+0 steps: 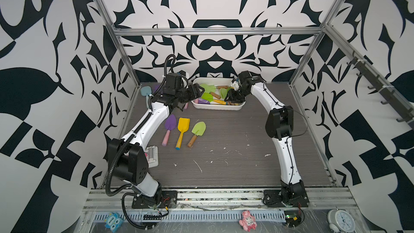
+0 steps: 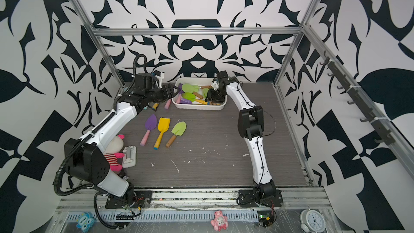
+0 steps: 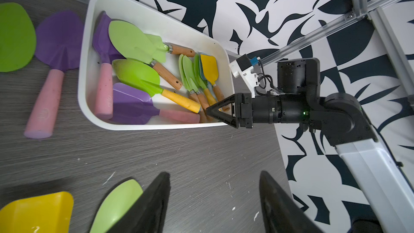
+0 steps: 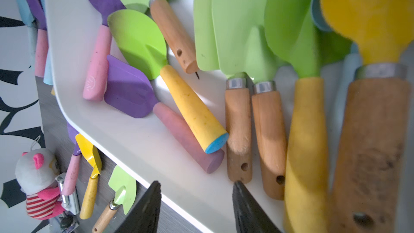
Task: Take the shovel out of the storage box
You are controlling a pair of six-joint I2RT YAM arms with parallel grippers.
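Note:
The white storage box (image 3: 118, 126) stands at the back of the table, filled with several shovels. At its left end lie a purple shovel with a pink handle (image 3: 104, 88), a lime shovel with a yellow handle (image 3: 138, 75) and a purple shovel (image 3: 129, 103). Wooden-handled green shovels (image 4: 241, 30) and a yellow one (image 4: 370, 17) fill the right end. My left gripper is open above the table by the box's left end, nothing between its fingers. Over the box's front right part, my right gripper is open and empty, near the handle ends.
In front of the box on the left lie a purple shovel (image 1: 170, 122), a yellow shovel (image 1: 183, 125) and a green shovel (image 1: 198, 128). Others lie left of the box, partly behind the left arm. The table's middle and right (image 1: 241, 146) are clear.

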